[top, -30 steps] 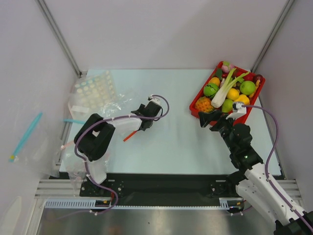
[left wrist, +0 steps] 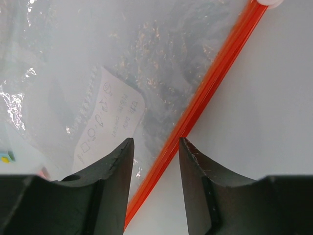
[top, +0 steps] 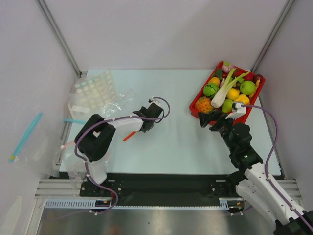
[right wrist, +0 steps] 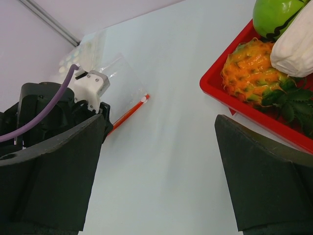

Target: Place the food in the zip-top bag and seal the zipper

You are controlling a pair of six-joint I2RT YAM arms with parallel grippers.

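A clear zip bag (left wrist: pixel 161 54) lies flat on the table, with a red zipper strip (left wrist: pixel 208 93) along one edge and a white printed label (left wrist: pixel 112 115) showing through it. Over that strip stands my left gripper, its fingers parted on either side of it; whether they touch the bag cannot be made out. At the right, the red tray (right wrist: pixel 212 87) is full of food, among it a spiky orange fruit (right wrist: pixel 252 71), a green melon (top: pixel 211 89) and a pale stalk (top: pixel 221 94). Near the tray's front corner, my right gripper is wide open and empty.
More clear bags lie at the left: one with pale round items (top: pixel 90 93) at the back, one with a blue zipper (top: pixel 27 132) by the left wall, and another at the front left. Mid-table between the arms is bare.
The left gripper has shifted very slightly, its hose loop sitting a little differently. My right arm, the tray and the bags look unmoved.
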